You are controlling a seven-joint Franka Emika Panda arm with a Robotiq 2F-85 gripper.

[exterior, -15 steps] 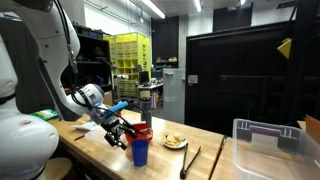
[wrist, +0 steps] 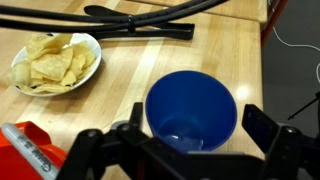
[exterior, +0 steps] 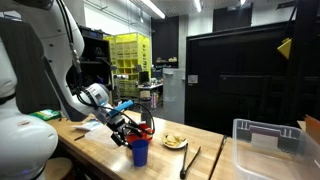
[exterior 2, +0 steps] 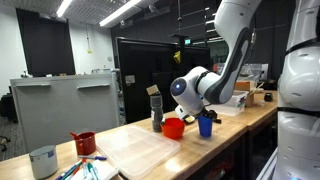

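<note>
A blue cup (wrist: 190, 100) stands upright near the table edge, its open mouth seen from above in the wrist view. My gripper is open, its dark fingers (wrist: 264, 130) apart on either side of the near part of the cup, as seen from above. Whether either finger touches the cup cannot be told. In exterior view 1 the blue cup (exterior: 140, 152) is just in front of the gripper. Beside it sits a red container (wrist: 35, 155) with a white marker (wrist: 28, 150) resting in it. The red container (exterior 2: 172, 128) also shows in exterior view 2.
A white bowl of chips (wrist: 60, 66) and black tongs (wrist: 150, 28) lie beyond the cup. A clear plastic bin (exterior: 270, 148) occupies the right side. In exterior view 2, a pale tray (exterior 2: 135, 150), a red pot (exterior 2: 86, 143) and a grey pot (exterior 2: 43, 160) stand further left.
The arm and gripper have shifted slightly right, closer to the blue cup. The cup, red container and chips bowl look unmoved.
</note>
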